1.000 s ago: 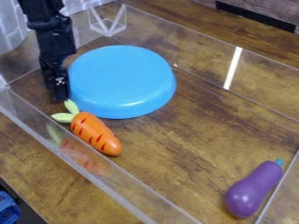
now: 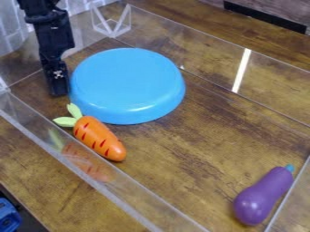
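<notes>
My black gripper (image 2: pixel 56 80) is low at the left, beside the left rim of an upturned blue plate or lid (image 2: pixel 127 83); whether its fingers are open or shut is unclear. An orange toy carrot (image 2: pixel 100 138) with green leaves lies just below the blue disc. A purple toy eggplant (image 2: pixel 262 197) lies at the lower right.
Clear plastic walls (image 2: pixel 85 177) border the wooden surface (image 2: pixel 194 154). The middle and right of the surface are bare except for the eggplant. A small blue object (image 2: pixel 6 217) shows at the lower left edge.
The blue disc has shifted slightly to the right, and my gripper has moved a little. The carrot and eggplant have stayed put.
</notes>
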